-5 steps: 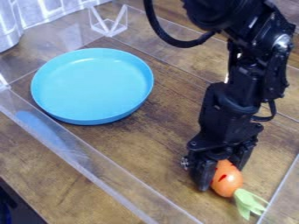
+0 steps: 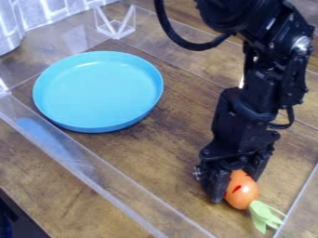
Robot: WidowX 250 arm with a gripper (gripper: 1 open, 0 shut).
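Note:
A black robot arm reaches down on the right, its gripper shut on an orange toy carrot that lies low on the wooden surface near the bottom right. The carrot's pale green leaves stick out toward the bottom right corner. The fingers partly hide the upper end of the carrot.
A blue plate rests at the upper left, with bare wood between it and the arm. Clear plastic strips or walls cross the left, top and lower right. A white cloth lies at the top left corner.

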